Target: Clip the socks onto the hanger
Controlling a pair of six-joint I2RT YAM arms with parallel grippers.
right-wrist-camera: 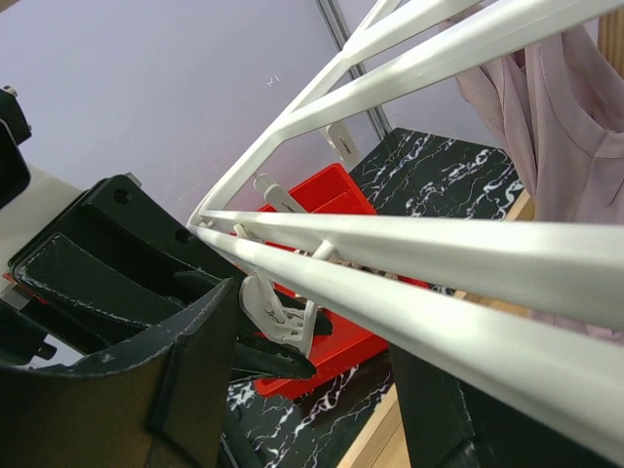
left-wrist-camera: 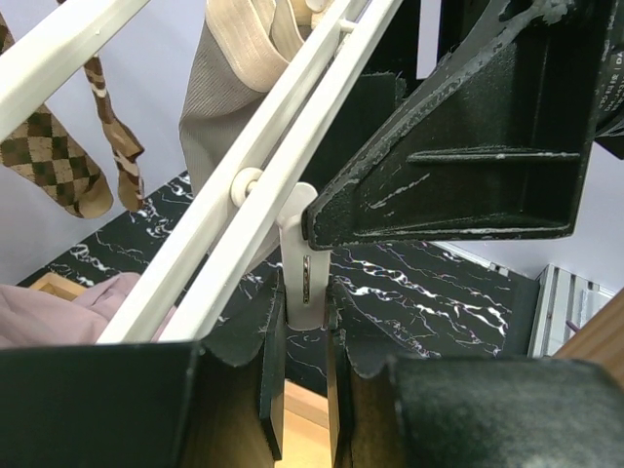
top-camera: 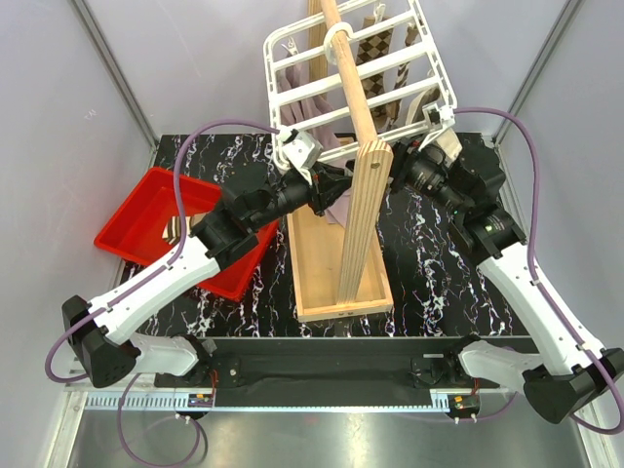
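The white hanger rack (top-camera: pixel 351 68) hangs from a wooden stand, with checkered socks (left-wrist-camera: pixel 54 161) and pink cloth (right-wrist-camera: pixel 536 136) on it. My left gripper is shut on a white clip (left-wrist-camera: pixel 302 273) under the front rails. My right gripper is part open just below those rails, close to the left gripper; in the left wrist view its dark body fills the upper right. Behind the post, the top view hides both fingertips.
The red bin (top-camera: pixel 136 224) with something striped in it sits at left. The wooden stand's base (top-camera: pixel 312 283) occupies the middle, and the front post (top-camera: pixel 363 224) rises between the arms.
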